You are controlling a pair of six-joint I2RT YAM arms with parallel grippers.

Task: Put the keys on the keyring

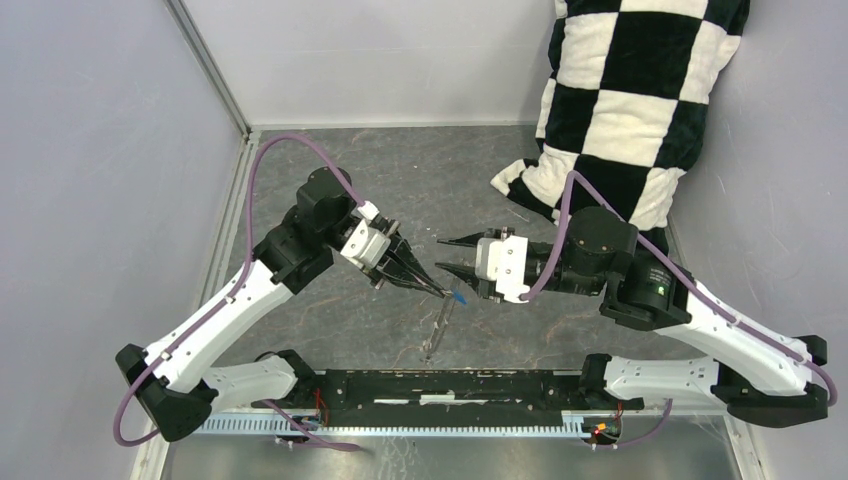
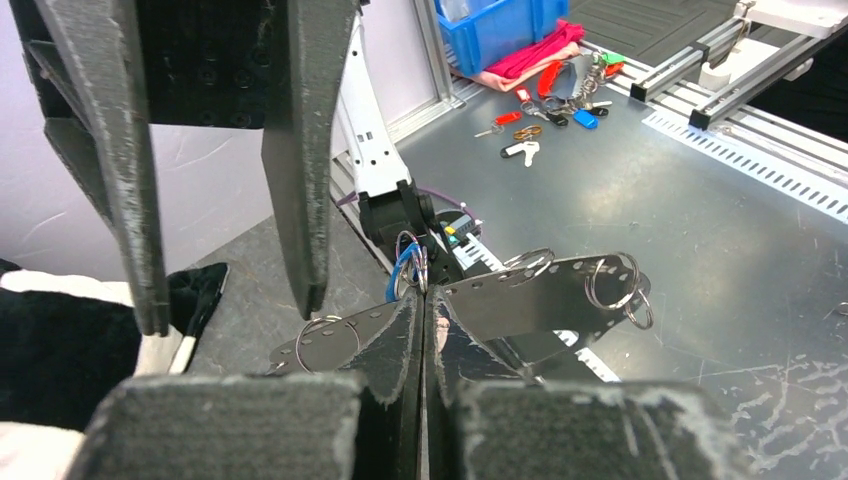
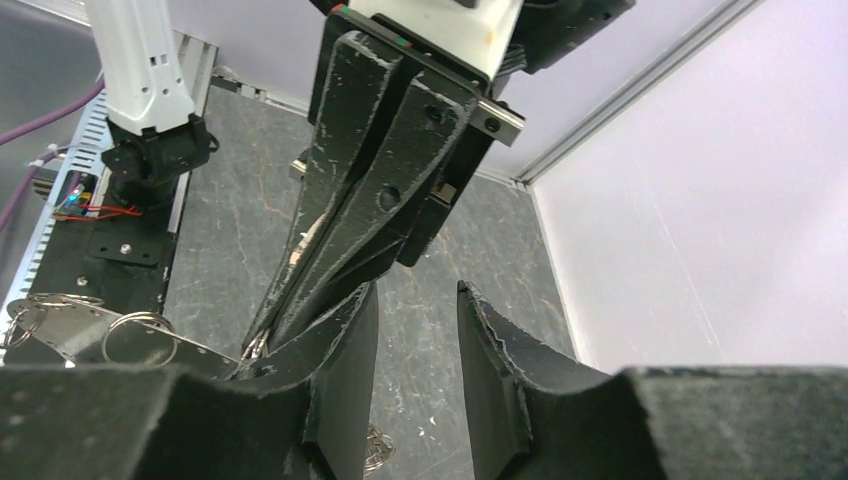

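In the left wrist view my left gripper is shut, with the edge of a small metal ring (image 2: 409, 240) at its tips. A blue piece (image 2: 401, 273) hangs by that ring; the top view shows the same blue piece (image 1: 459, 298) just past the tips. A flat metal strip (image 2: 500, 303) with holes runs behind the tips and carries several rings (image 2: 610, 283). Whether the held ring passes through the strip is unclear. My right gripper (image 1: 440, 254) stands open beside the left one, nothing between its fingers.
Several keys with coloured tags (image 2: 560, 105) lie on the table by a blue bin (image 2: 500, 32). A checkered cushion (image 1: 630, 110) sits at the back right. Grey floor (image 1: 400, 180) behind the grippers is clear.
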